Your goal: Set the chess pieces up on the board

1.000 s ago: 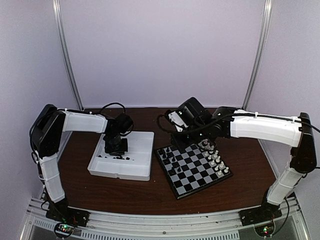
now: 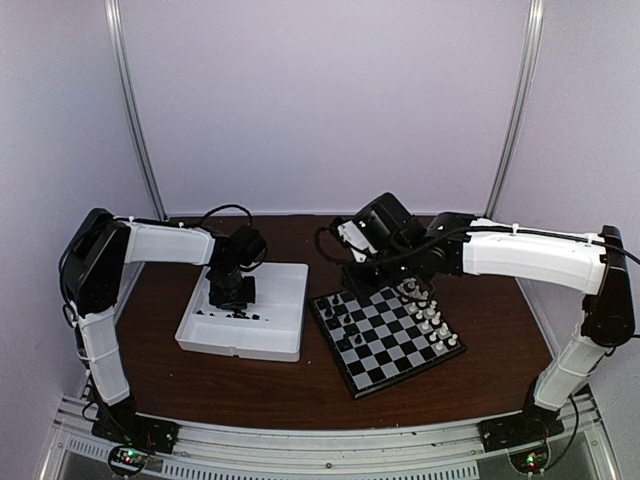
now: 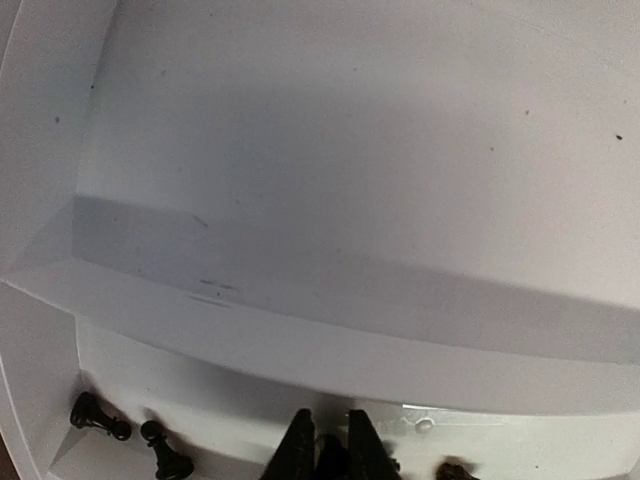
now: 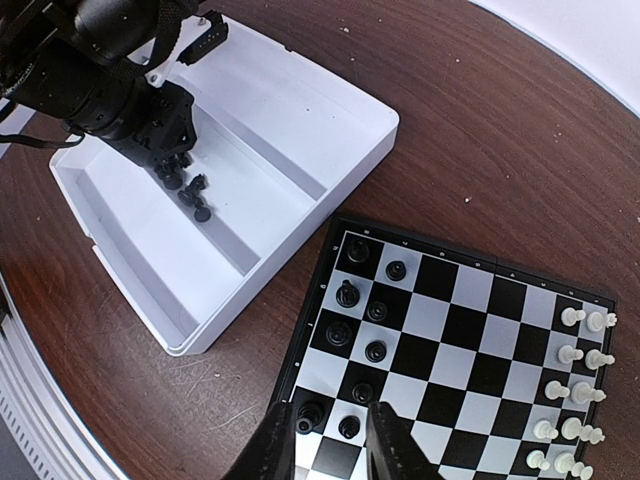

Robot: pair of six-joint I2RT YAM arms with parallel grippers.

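Observation:
In the left wrist view my left gripper is low over the white tray's narrow compartment, its fingertips apart. A black piece (image 3: 331, 458) shows between them; whether they touch it cannot be told. Two black pawns (image 3: 96, 416) (image 3: 168, 452) lie tipped over to the left, and another dark piece (image 3: 455, 470) is cut off at the bottom edge. Over the chessboard (image 4: 465, 345), my right gripper stands open, with a black piece (image 4: 309, 416) visible in the gap beneath. Several black pieces (image 4: 338, 332) stand along the board's left side, white pieces (image 4: 585, 392) along the right.
The white tray (image 4: 290, 232) sits left of the board, its wall close to the board's corner. Its wide compartment (image 3: 330, 120) is empty. Bare brown table (image 4: 440, 120) lies behind the board. The right arm (image 2: 400, 240) covers the board's far corner in the top view.
The right arm has shifted very slightly to the right over the board. My left arm stays at the same place over the tray.

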